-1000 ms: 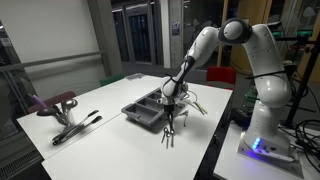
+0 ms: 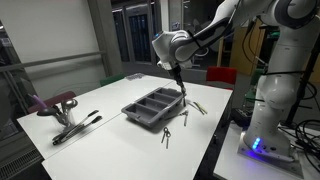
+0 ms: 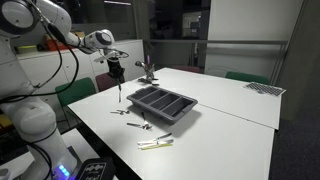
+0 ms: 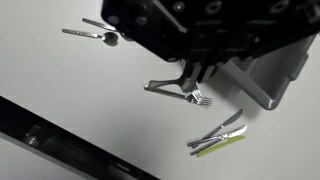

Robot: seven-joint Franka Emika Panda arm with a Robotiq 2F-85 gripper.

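Note:
My gripper (image 3: 119,82) is raised above the table, shut on a thin utensil (image 3: 119,95) that hangs down from it. In the wrist view the fingers are dark and a metal end of the utensil (image 4: 165,83) shows at them; I cannot tell which kind it is. A grey compartment tray (image 2: 136,112) stands on the white table behind and beside the gripper. Loose on the table lie a fork (image 4: 203,100), spoon-like pieces (image 4: 90,35) and some knives (image 4: 225,133).
A holder with dark-handled utensils (image 2: 65,115) and tongs (image 2: 82,128) stand at the table's left in exterior view 1. A yellow-green handled piece (image 4: 220,146) lies by the knives. The table's front middle is bare.
The gripper has risen from low over the loose cutlery near the tray's front, moving up and slightly right. A utensil now hangs from it.

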